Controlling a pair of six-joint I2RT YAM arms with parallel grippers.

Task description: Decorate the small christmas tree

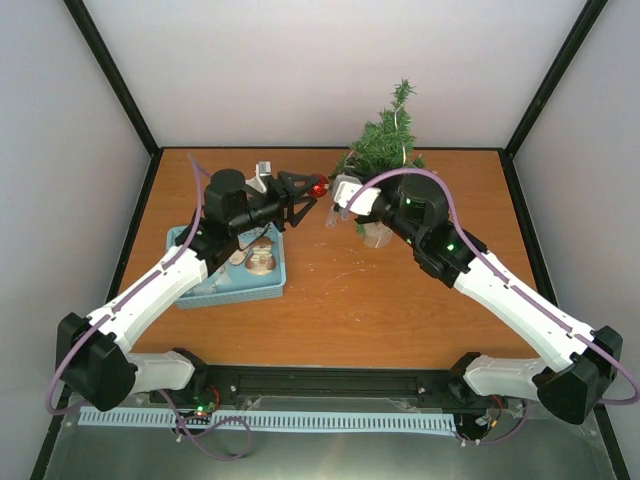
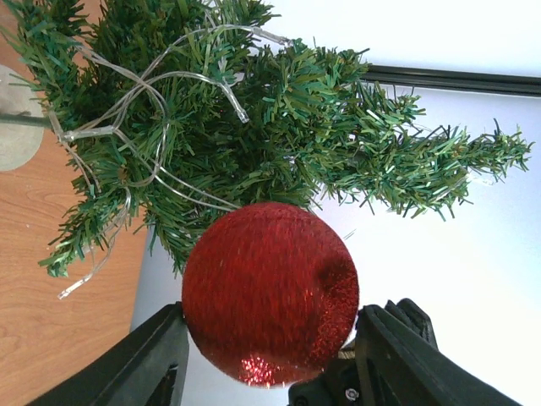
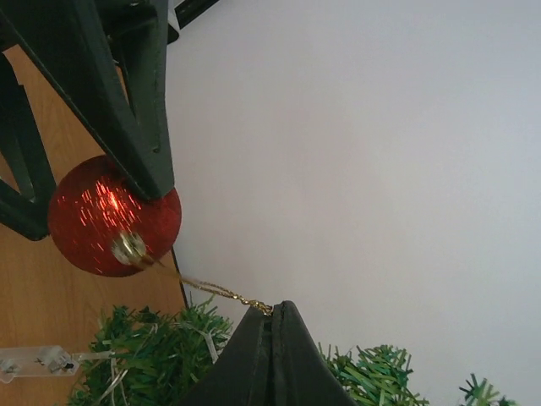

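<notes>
A shiny red ball ornament [image 2: 270, 292] sits between the fingers of my left gripper [image 1: 312, 192], which appear to touch it on both sides. In the right wrist view, a gold thread loop [image 3: 215, 289] runs from the ball's cap to the tip of my right gripper. The right fingers are shut together on the end of that thread. The small green Christmas tree [image 1: 380, 147] stands just behind the right gripper in the top view, with its pot [image 1: 378, 236] partly hidden.
Clear string lights [image 2: 156, 80] are draped over the branches. At the left of the table is a light blue tray [image 1: 232, 293] holding several ornaments, partly covered by the left arm. The front middle of the wooden table [image 1: 350, 320] is bare.
</notes>
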